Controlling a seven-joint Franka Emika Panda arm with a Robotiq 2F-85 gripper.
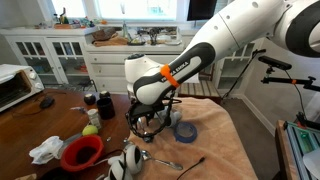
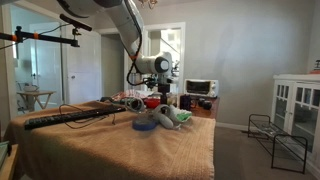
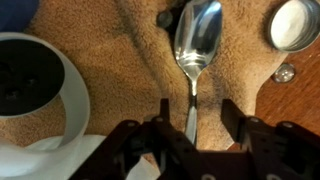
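A metal spoon (image 3: pixel 197 38) lies on the tan cloth in the wrist view, bowl away from me, its handle running back between my fingers. My gripper is open, one finger on each side of the handle, with gaps showing beside it. The near end of the handle is partly lost between the dark finger parts. In the first exterior view the gripper (image 1: pixel 140 128) is low over the table among the items, and its fingertips are hard to make out.
Left of the fingers is a white rounded object (image 3: pixel 72 100) with a black disc. A round metal container (image 3: pixel 293 24) stands at the upper right. Blue tape (image 1: pixel 185 132) and a red bowl (image 1: pixel 82 152) are nearby. Bare cloth extends to the right (image 1: pixel 235 150).
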